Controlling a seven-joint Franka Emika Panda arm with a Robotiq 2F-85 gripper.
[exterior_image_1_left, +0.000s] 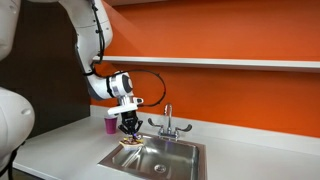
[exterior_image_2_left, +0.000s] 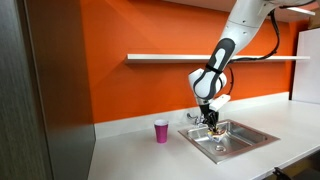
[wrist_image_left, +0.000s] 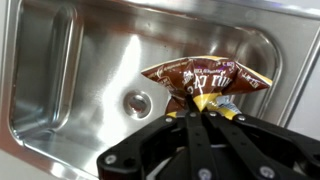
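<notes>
A brown and yellow snack packet hangs from my gripper, whose fingers are shut on its crumpled edge. In exterior view 1 the packet is over the left end of the steel sink, with the gripper just above it. From the other side, the gripper also shows above the sink. The wrist view shows the bare sink basin and its drain below the packet. Part of the packet is hidden behind the fingers.
A purple cup stands on the counter beside the sink. The faucet rises at the sink's back edge. Counter room is free left of the sink and to its right. A white shelf runs along the orange wall.
</notes>
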